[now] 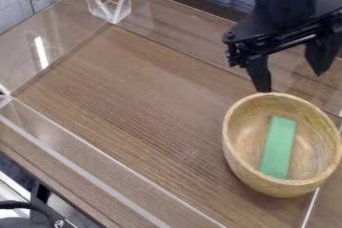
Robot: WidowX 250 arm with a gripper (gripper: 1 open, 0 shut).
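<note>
A wooden bowl (245, 157) sits on the right of the table, with a green rectangular block (278, 147) lying inside it. The black gripper (274, 72) hangs above and behind the bowl, open, with nothing seen between its fingers.
A clear plastic holder (110, 4) stands at the back left. The wooden table (120, 102) is bare across its middle and left. A black cable lies at the lower left edge.
</note>
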